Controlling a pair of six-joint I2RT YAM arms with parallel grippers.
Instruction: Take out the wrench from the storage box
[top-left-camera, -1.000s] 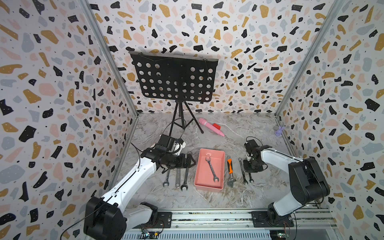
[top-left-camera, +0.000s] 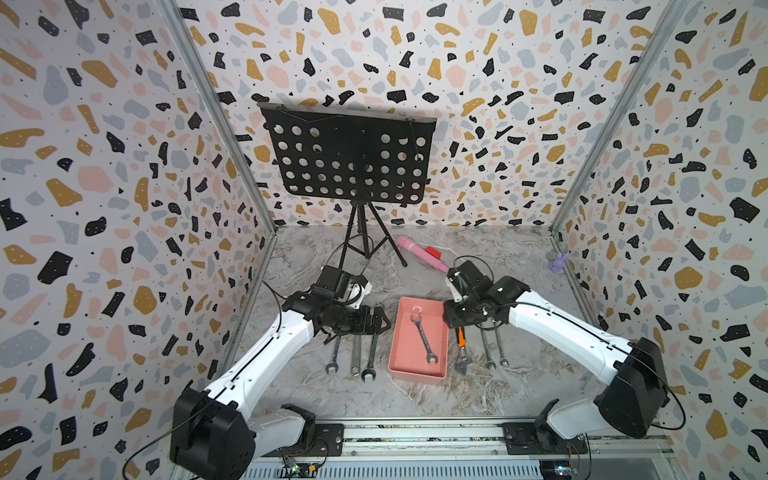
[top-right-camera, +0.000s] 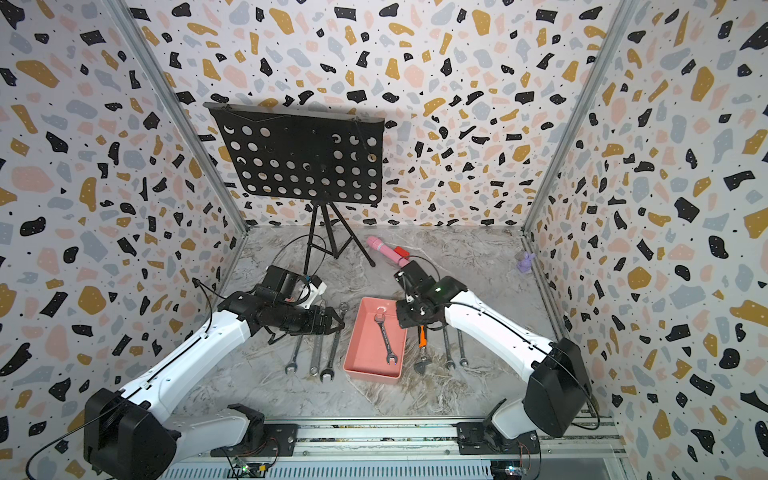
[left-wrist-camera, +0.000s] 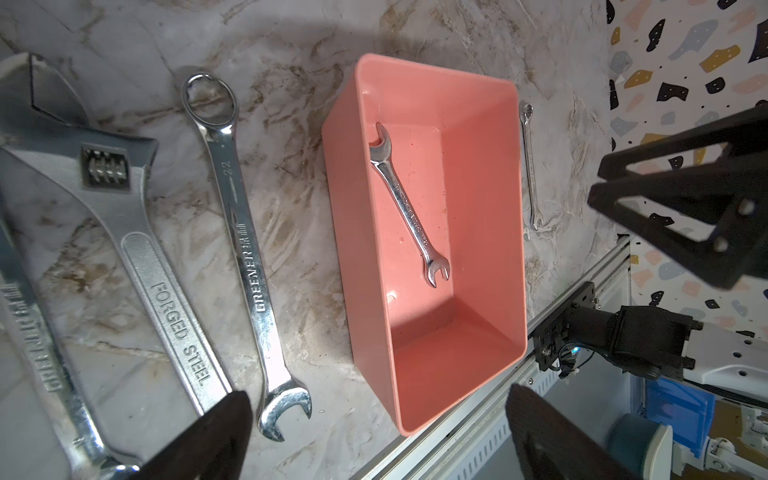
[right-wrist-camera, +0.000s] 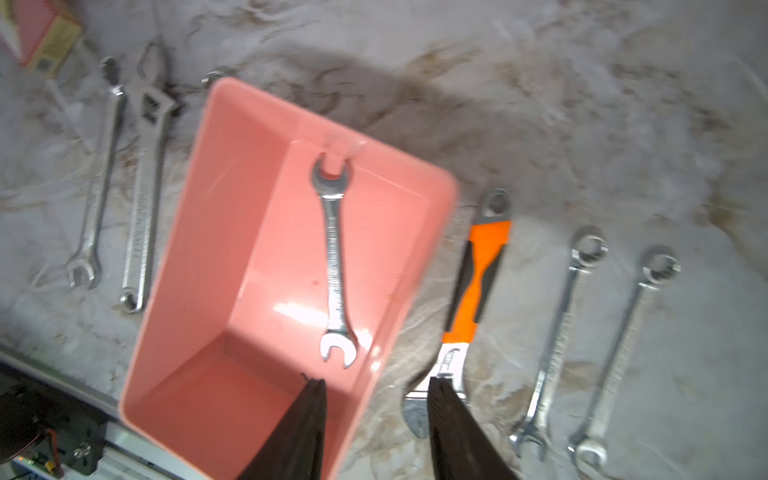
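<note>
A silver double open-end wrench (right-wrist-camera: 334, 264) lies inside the pink storage box (right-wrist-camera: 200, 160), which rests on the marble table. My right gripper is open above the box's right side, empty between its fingers; the right wrist view, somewhat blurred, looks down on the wrench. My left gripper hangs open over the tools left of the box, its fingers apart at the bottom of the left wrist view.
Several wrenches (left-wrist-camera: 248, 256) flank the box on both sides, including an orange-handled adjustable one (right-wrist-camera: 480, 264). A black stand (top-left-camera: 352, 156) and a pink object (top-left-camera: 420, 253) stand or lie behind. The table's right rear is mostly clear.
My right arm has risen and moved left from over the right-hand wrenches to beside and above the box. The left arm and the wrench look unchanged.
</note>
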